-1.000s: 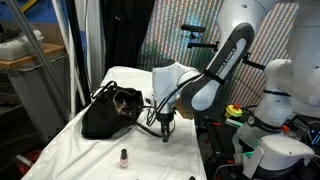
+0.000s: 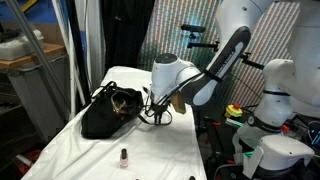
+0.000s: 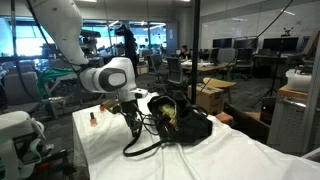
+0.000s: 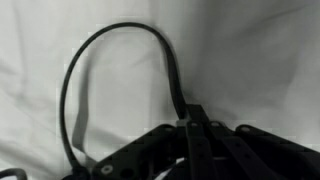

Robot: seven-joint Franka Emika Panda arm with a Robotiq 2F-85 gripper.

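Observation:
A black bag [image 2: 100, 118] lies on the white-covered table, its mouth open and something yellowish inside. In exterior view 2 the bag [image 3: 190, 128] is to the right of my arm. From the bag's side a black strap [image 3: 148, 148] runs over the cloth beneath the arm. The wrist view shows the strap [image 4: 122, 26] curving in a tall loop, with one end in my gripper, which is shut on it. The bag itself is out of the wrist view. Dark fingers against a dark strap hide the exact hold.
A small pink bottle-like item [image 2: 124, 158] stands on the table in front of the bag. The white cloth [image 3: 240, 150] is wide and clear to the bag's right. Shelving [image 2: 35, 90] stands beside the table.
In exterior view 1 my arm's lower end has shifted up and left, towards the bag, from where it stood lower over the cloth. The bag stays about where it was.

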